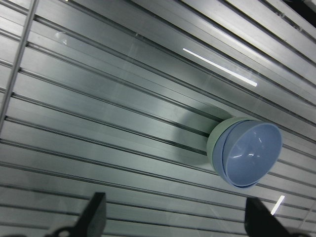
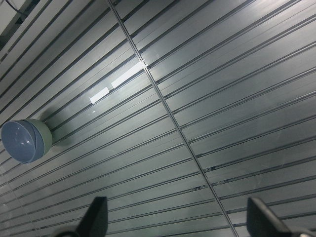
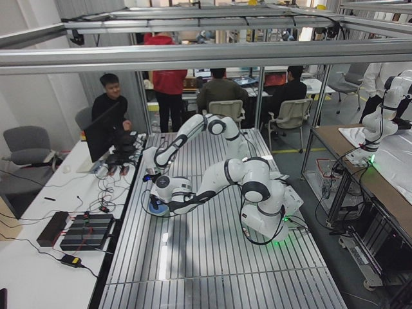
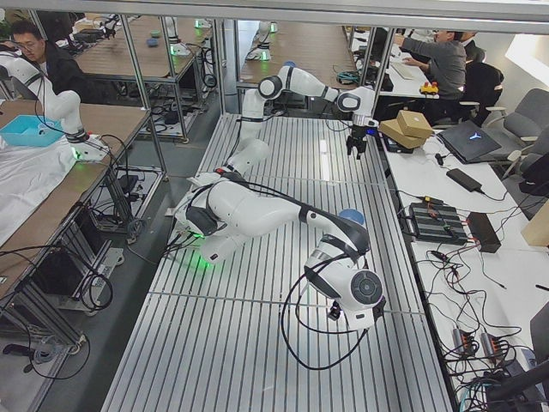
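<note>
A stack of bowls, a green one (image 1: 215, 138) outside and blue ones (image 1: 249, 155) nested in it, stands on the slatted metal table (image 1: 98, 84). It appears at the right of the left wrist view and the left of the right wrist view (image 2: 19, 140); in both camera views it is mostly behind an arm. My left gripper is open with nothing between its fingers, above bare table with the stack off to one side. My right gripper is also open and empty over bare slats, apart from the stack.
A white desk (image 3: 38, 277) with electronics and cables runs beside the table, with a seated person behind it. A wooden table (image 3: 393, 187) with another arm stands on the other side. Much of the metal table is clear.
</note>
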